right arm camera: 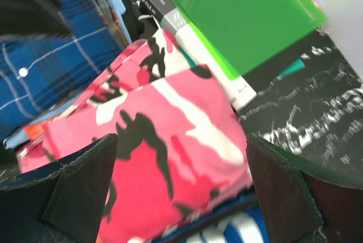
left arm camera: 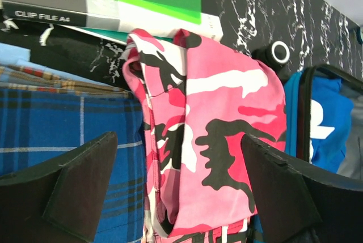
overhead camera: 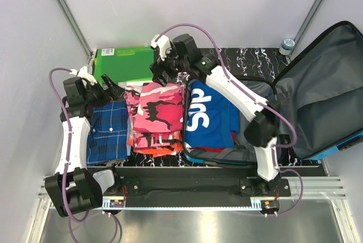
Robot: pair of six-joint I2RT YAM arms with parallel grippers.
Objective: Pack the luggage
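Folded, the pink camouflage garment (overhead camera: 157,110) lies on an orange garment (overhead camera: 161,151), left of the open suitcase (overhead camera: 249,121). In the suitcase's near half rests a blue garment with white letters (overhead camera: 218,107). My left gripper (overhead camera: 113,91) hovers open over the upper part of the blue plaid shirt (overhead camera: 108,135), left of the pink garment. Between its fingers in the left wrist view only cloth below shows. The right gripper (overhead camera: 159,73) is above the pink garment's far edge, open and empty; its dark fingers (right arm camera: 62,189) frame the pink cloth (right arm camera: 164,141) beneath.
Green clip file boxes (overhead camera: 125,64) lie behind the clothes. The suitcase lid (overhead camera: 323,96) stands open at the right. A small white-lidded jar (overhead camera: 287,46) sits in the back right corner. Bare black marbled table (overhead camera: 244,59) shows behind the suitcase.
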